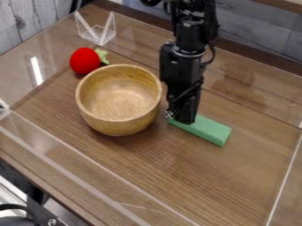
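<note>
The black gripper [178,115] points down just right of a tan bowl [116,101], its tips at the upper-left end of a green rectangular block [203,131] lying on the wooden table. The gripper looks shut, with nothing visible between its fingers; whether it touches the block is unclear.
A red tomato-like object [84,62] with a green piece beside it sits behind the bowl, near a clear wire-like stand [94,28]. The wooden table [141,177] is clear in front and to the right.
</note>
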